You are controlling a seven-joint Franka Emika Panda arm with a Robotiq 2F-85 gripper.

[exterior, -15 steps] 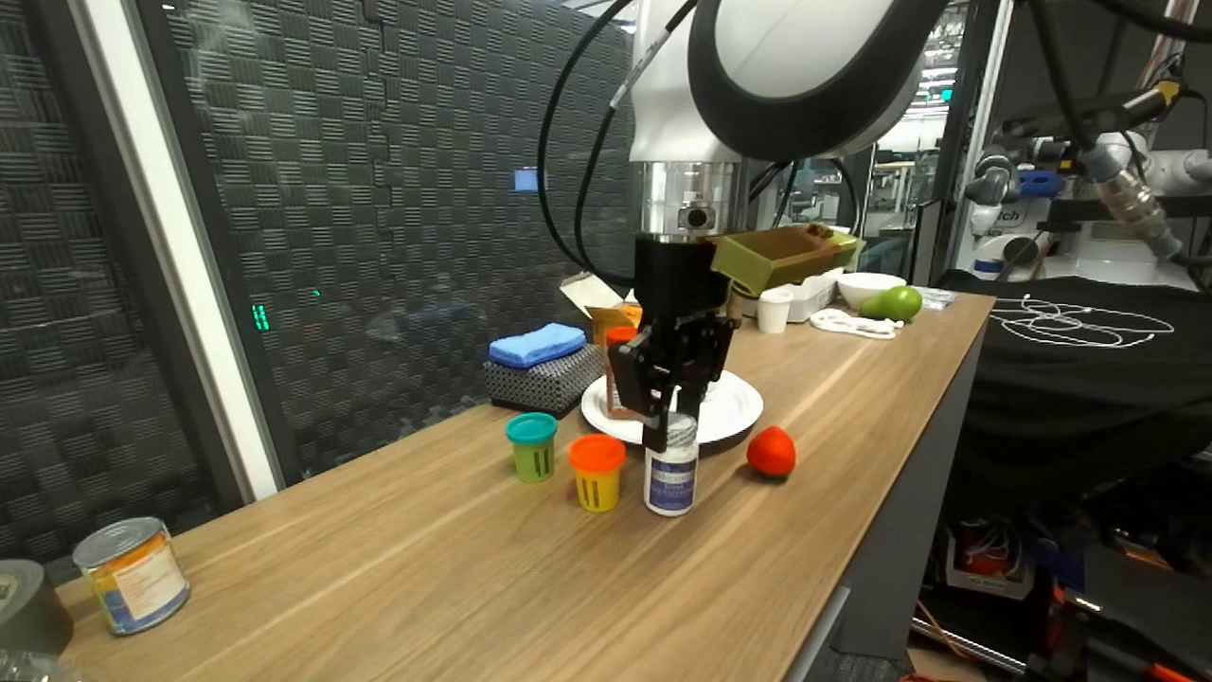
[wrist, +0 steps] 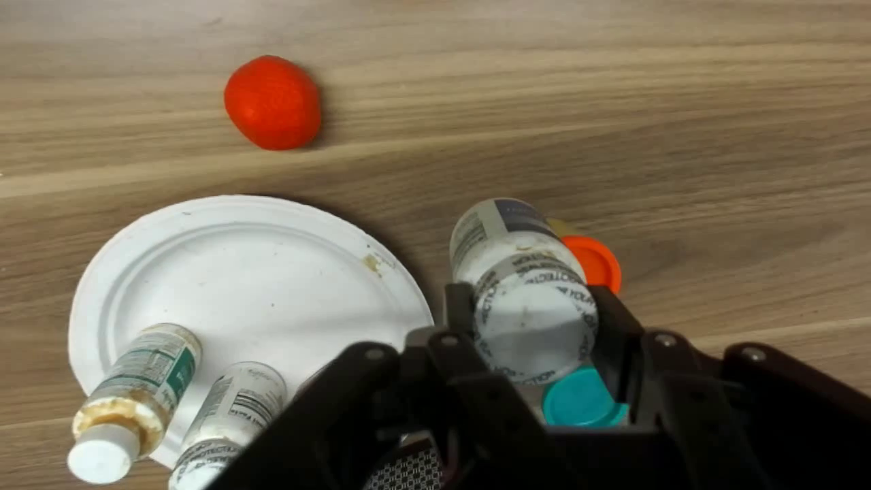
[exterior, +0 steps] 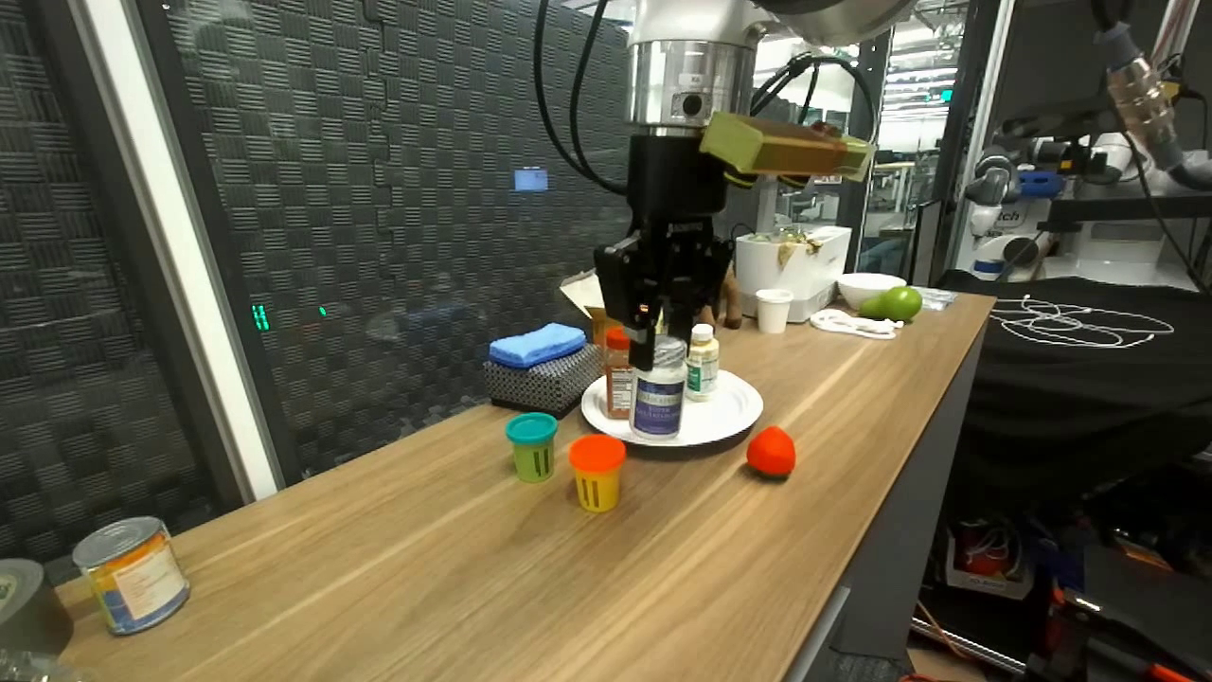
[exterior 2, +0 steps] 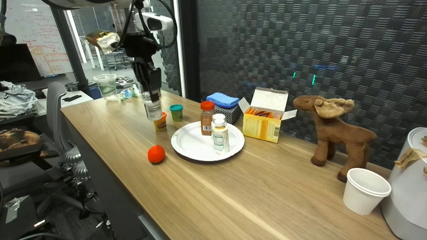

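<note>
A white bottle with a purple-blue label (exterior: 658, 403) hangs upright above the table, and my gripper is shut on its upper end. From the second exterior view, the gripper (exterior 2: 152, 94) and bottle (exterior 2: 153, 109) are off to the left of the white paper plate (exterior 2: 188, 146), over the table near the orange-lidded tub. On the plate stand a red-capped spice jar (exterior 2: 206, 118) and two white-capped bottles, one with a green label (exterior 2: 220, 138). In the wrist view the plate (wrist: 245, 212) lies left of the held bottle.
An orange-lidded tub (exterior: 597, 472) and a teal-lidded tub (exterior: 531, 445) stand near the plate, and a red ball-like object (exterior: 772, 453) sits by its front side. Behind are a yellow box (exterior 2: 262, 122) and a plush moose (exterior 2: 336, 132). The table's near part has a can and a roll of tape at its left.
My gripper has risen with the bottle, which stood at table height beside the orange-lidded tub and is now clear of the surface. The tubs, plate and red object have stayed put.
</note>
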